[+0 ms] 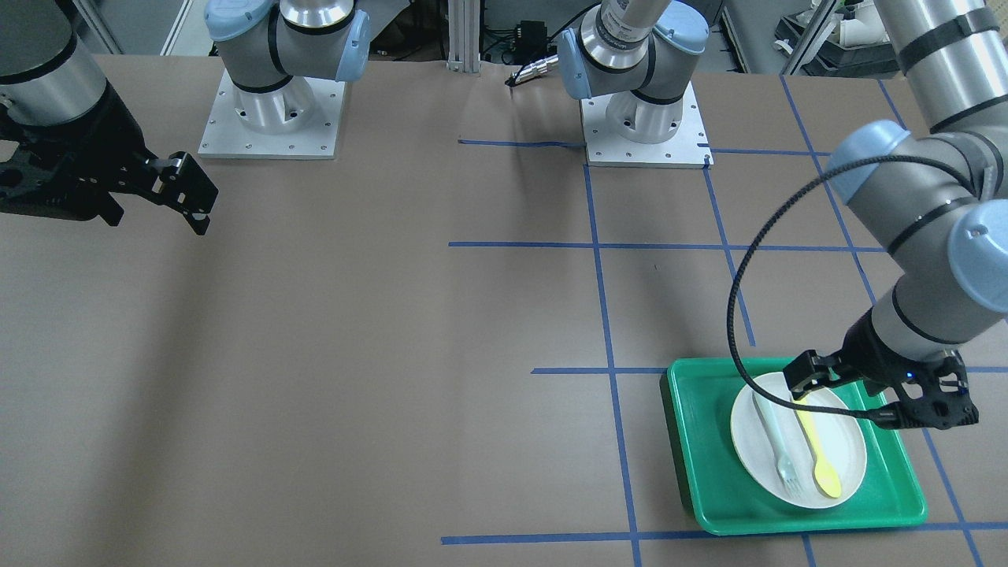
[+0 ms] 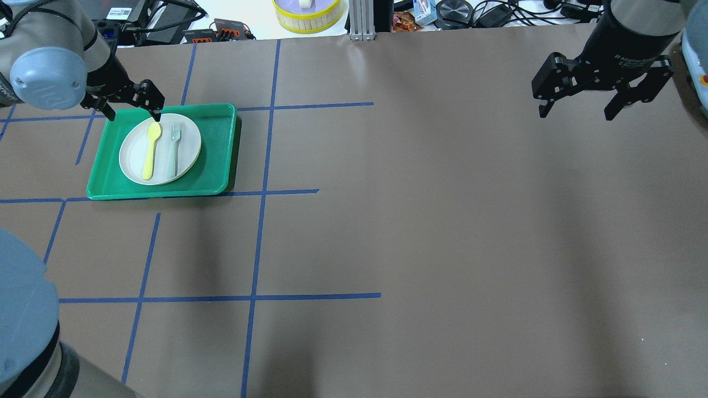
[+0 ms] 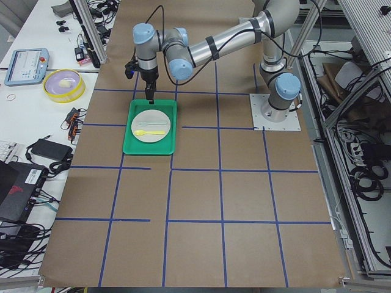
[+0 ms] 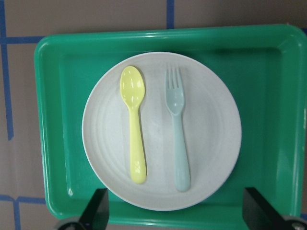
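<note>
A green tray [image 1: 701,482] holds a white plate [image 4: 206,134] with a yellow spoon [image 4: 135,143] and a pale mint fork [image 4: 180,153] lying side by side. My gripper [image 2: 136,116] hangs over the tray's edge, above the plate; in the left wrist view its two fingers [image 4: 96,211] stand wide apart at the bottom, nothing between them but the view of the tray. It is open.
A second black gripper [image 2: 607,93] hangs at the other side of the table, and the bases of these two arms stand along the far edge in the front view. The middle of the table is bare, with blue tape lines.
</note>
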